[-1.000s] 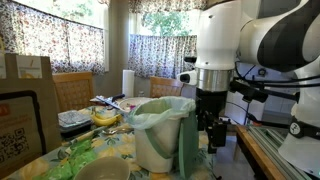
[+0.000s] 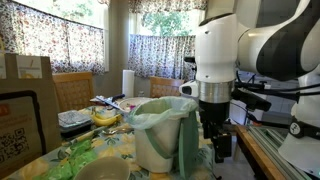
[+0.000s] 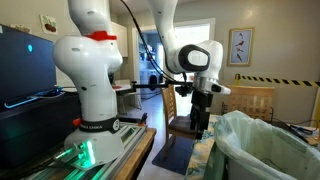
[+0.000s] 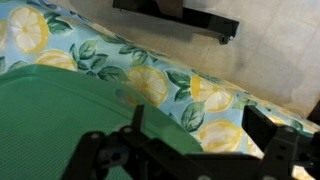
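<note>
My gripper is open, its two dark fingers wide apart at the bottom of the wrist view with nothing between them. Below it lie the edge of a lemon-print tablecloth [image 4: 150,75] and a green surface [image 4: 70,110], which appears to be the bin lid. In exterior view 1 the gripper [image 2: 217,148] points down just right of a white bin [image 2: 150,152] lined with a pale green bag [image 2: 165,115]. A darker green lid hangs down the bin's near right side.
A cream bowl [image 2: 103,169], a green packet [image 2: 72,158], a yellow item [image 2: 105,117] and a cardboard box [image 2: 25,120] crowd the table left of the bin. The arm's wooden mount [image 2: 270,155] stands at right. Bare floor [image 4: 270,50] shows beyond the cloth.
Between about a second ago and now the gripper has shifted slightly to the right and lower beside the bin. The bin and the table items look unmoved.
</note>
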